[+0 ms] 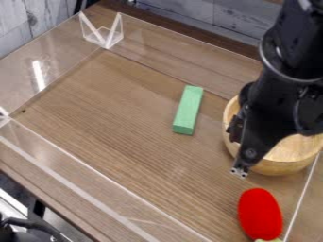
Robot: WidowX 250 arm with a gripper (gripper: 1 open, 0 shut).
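Observation:
A large black gripper [247,142] fills the upper right of the view, over a light wooden bowl [284,158] that it partly hides. Whether anything is between its fingers cannot be seen clearly. A red oval object [260,214] lies at the lower right, below the bowl and apart from the gripper. A green block [188,110] lies left of the bowl.
A clear wire or plastic holder [104,29] stands at the back left. The middle and left of the wooden table [101,123] are otherwise clear. A dark gap with cables runs along the lower left edge.

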